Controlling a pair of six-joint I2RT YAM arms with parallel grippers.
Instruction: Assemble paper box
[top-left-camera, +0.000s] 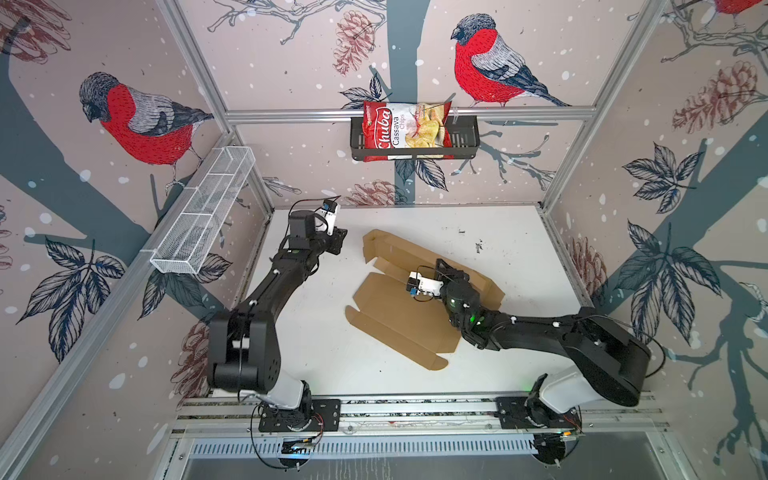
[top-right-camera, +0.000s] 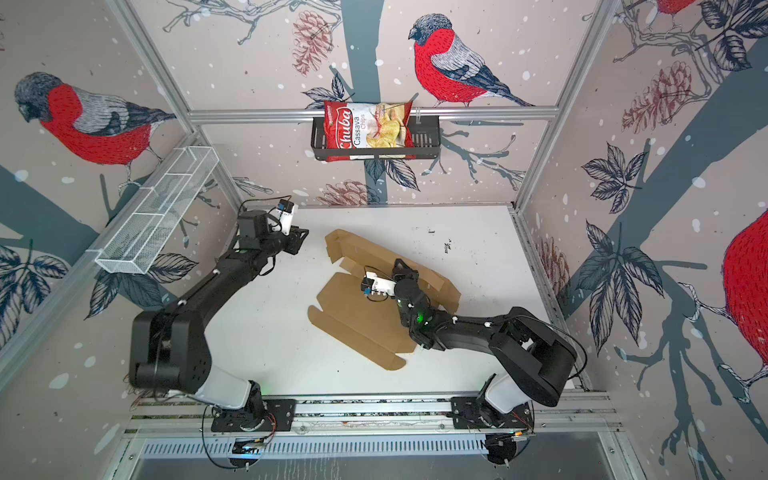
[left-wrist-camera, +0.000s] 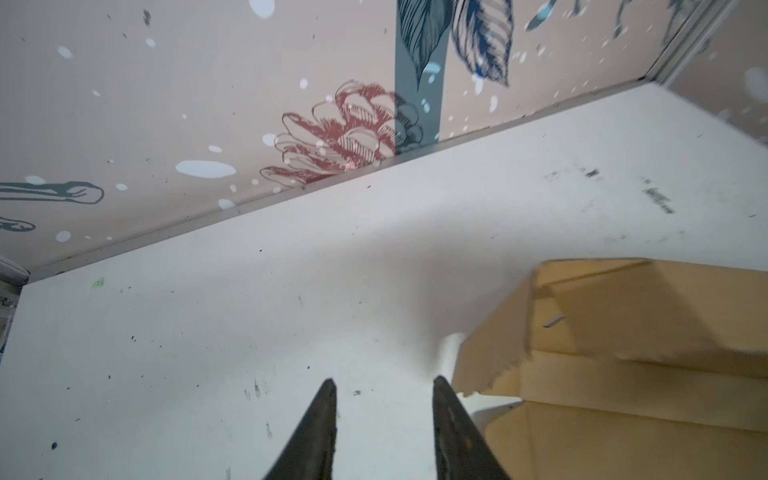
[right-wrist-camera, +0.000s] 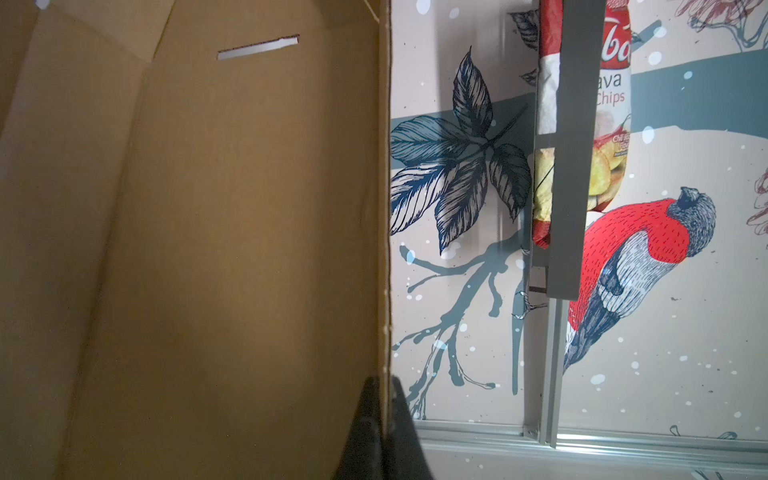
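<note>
The brown cardboard box (top-left-camera: 404, 308) lies partly folded at mid-table, its back wall (top-left-camera: 412, 254) standing and its front flap (top-left-camera: 392, 340) spread flat on the table. At the left end of that wall, an end flap (left-wrist-camera: 500, 336) is bent up. My left gripper is open over bare table, left of this flap and apart from it, with nothing between its fingers. Along the wall's top edge, my right gripper is shut on the thin cardboard. A slot (right-wrist-camera: 257, 48) shows in the panel. My right arm hides part of the box.
A dark rack (top-left-camera: 414, 152) holding a chips bag (top-left-camera: 408, 126) hangs on the back wall. A white wire basket (top-left-camera: 204, 212) is mounted at the left. Bare table surrounds the box.
</note>
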